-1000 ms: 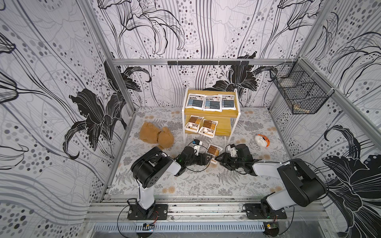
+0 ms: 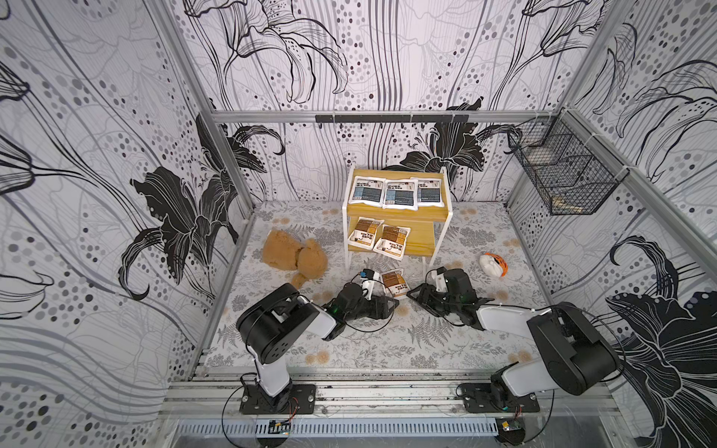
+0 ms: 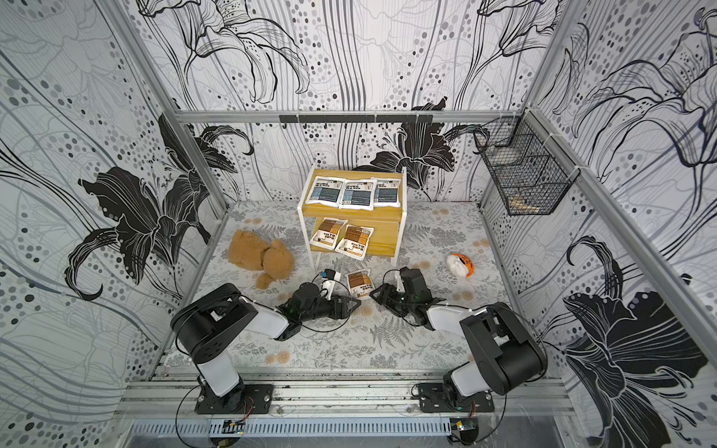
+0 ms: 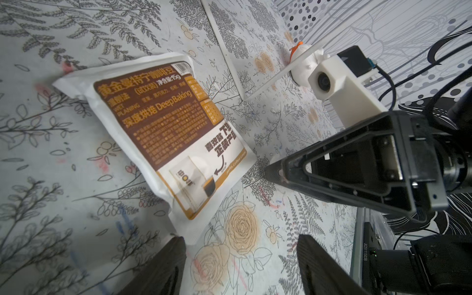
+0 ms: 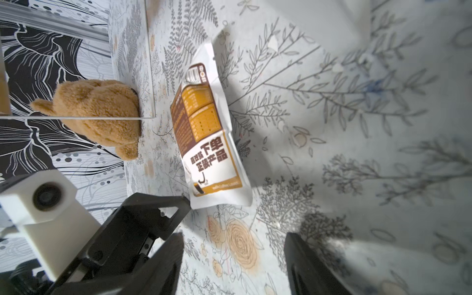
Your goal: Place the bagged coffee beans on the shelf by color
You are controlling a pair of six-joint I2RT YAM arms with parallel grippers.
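Observation:
A brown-and-white coffee bag [image 2: 393, 281] lies face up on the patterned table in front of the shelf [image 2: 424, 237]. My left gripper stands open at the bag's near side, its fingers empty. Bare cloth shows between the parted fingers of my right gripper, also open, just right of the bag [image 5: 210, 137]. In the right wrist view, the left gripper's tip is at the bag's near corner; whether they touch is unclear. Blue-grey bags [image 2: 401, 193] line the shelf's top board. Two brown bags [image 3: 355, 240] rest on its lower board.
A brown plush toy [image 2: 295, 255] sits left of the shelf, and a white-and-orange object [image 2: 493, 264] lies on the right. The wire basket [image 2: 571, 175] hangs on the right wall. Bare wood [image 3: 384, 236] shows on the lower board's right side.
The loose bag, earlier between the two grippers, has shifted left and turned, and now lies clear of the gap between them. Both arms have moved slightly.

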